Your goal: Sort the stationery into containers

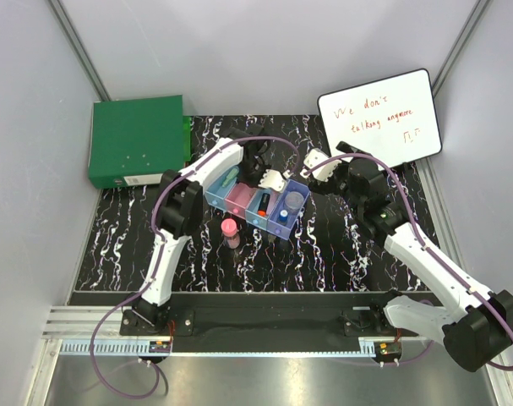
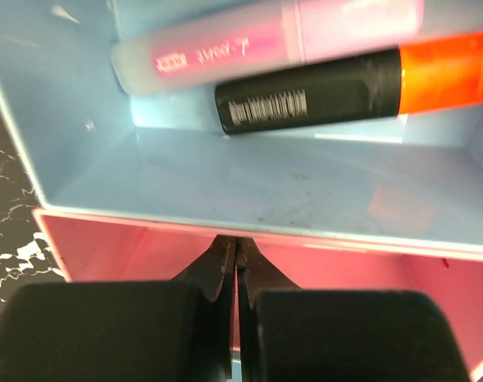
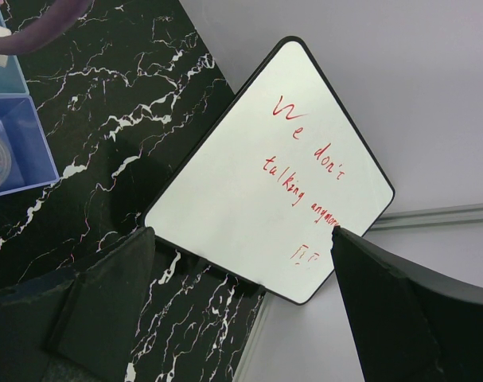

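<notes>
In the left wrist view my left gripper is shut over the pink compartment, its fingertips pressed together with nothing between them. A tiny red speck shows at that compartment's right side, away from the fingers. Next to it, the light-blue compartment holds a black marker with an orange cap and a pink translucent marker. My right gripper stands open and empty, close to the containers' right end. From above, the left gripper's tips are hidden by the arm.
The violet compartment at the row's right end holds a clear round tape roll and a blue-capped bottle. A pink-capped bottle stands in front. A green box and a whiteboard sit behind.
</notes>
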